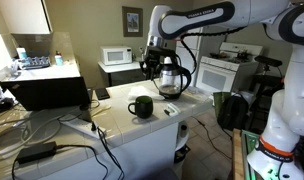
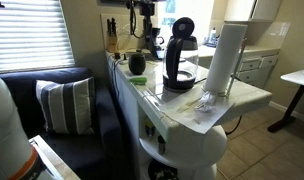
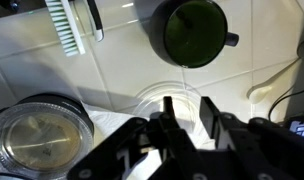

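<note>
My gripper hangs over the counter, its two dark fingers apart at the bottom of the wrist view, with no object held between them. Beneath the fingertips lies a clear round item (image 3: 152, 97), like a thin plastic lid or dish. A dark mug with a green inside (image 3: 195, 32) stands close by, handle pointing right. From outside, this black mug (image 1: 141, 106) is on the counter below and left of the gripper. A glass kettle (image 3: 42, 140) fills the lower left of the wrist view.
A white-bristled brush (image 3: 64, 25) lies near the mug. In the second exterior view, a kettle (image 2: 179, 70) and an upright paper towel roll (image 2: 224, 60) crowd the counter's front end. Cables (image 1: 97, 135) run along the counter's left part.
</note>
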